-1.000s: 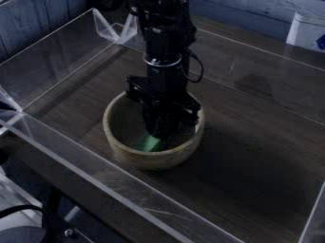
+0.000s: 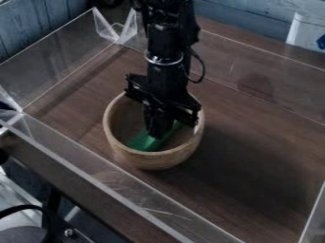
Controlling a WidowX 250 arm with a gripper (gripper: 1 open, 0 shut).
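Observation:
A light wooden bowl (image 2: 154, 158) stands on the brown tray floor, left of centre. Inside it lies a green object (image 2: 143, 140), partly covered by the arm. The black gripper (image 2: 159, 126) reaches down from the top into the bowl, its fingertips over or at the green object. It looks closed, but whether anything is between its fingers is hidden.
Clear acrylic walls (image 2: 51, 66) border the dark wood floor (image 2: 254, 161), which is open to the right of and behind the bowl. A white object (image 2: 306, 33) sits outside at the top right.
The gripper and arm have shifted very slightly, and the lighting is brighter than a second ago. The bowl stays in the same place.

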